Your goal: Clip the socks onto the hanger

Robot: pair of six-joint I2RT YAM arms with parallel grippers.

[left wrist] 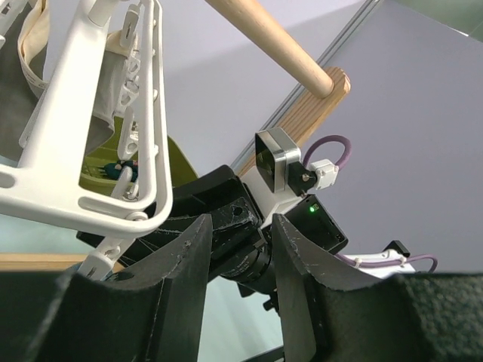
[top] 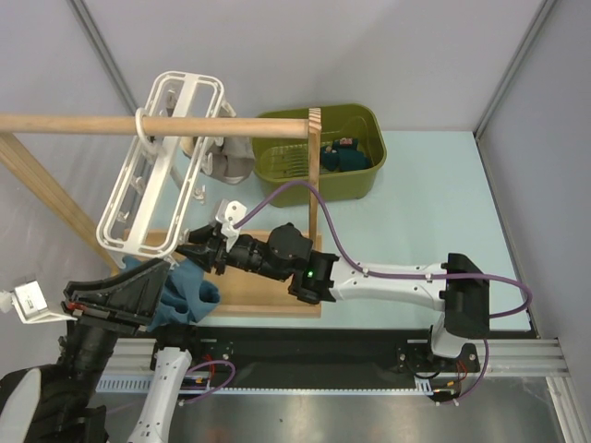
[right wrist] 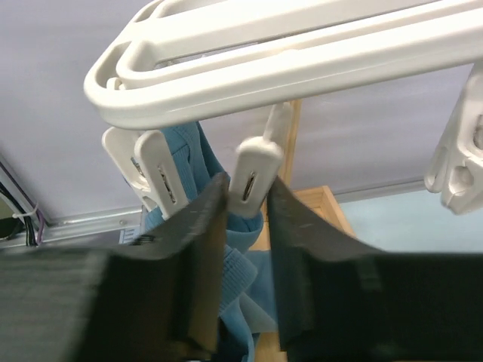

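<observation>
The white hanger (top: 148, 208) hangs tilted from the wooden bar. In the right wrist view, a blue sock (right wrist: 245, 283) hangs below its near end, beside and partly behind a double white clip (right wrist: 155, 170); whether that clip grips it is hidden. My right gripper has its fingers close on both sides of another white clip (right wrist: 255, 170); whether they press it cannot be told. By the hanger's near end, above the sock, is my left gripper, open with an empty gap. A grey sock (top: 229, 159) hangs at the far end.
A green bin (top: 355, 185) holding a dark teal item (top: 343, 155) stands at the back. The wooden bar (top: 78, 124) and post (top: 314, 175) frame the hanger. The right side of the table (top: 443, 212) is clear.
</observation>
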